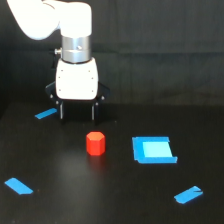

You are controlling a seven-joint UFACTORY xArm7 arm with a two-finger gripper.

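Observation:
A red block with a hexagon-like outline sits on the black table, left of the middle. Above and slightly behind it in the image hangs my gripper, its two dark fingers apart with nothing between them. A clear gap separates the fingertips from the block. To the right, a pale square lies flat inside a blue border.
Blue tape strips lie at the front left, the front right and the back left. The black table is bare around the block. Dark curtain-like material closes off the back.

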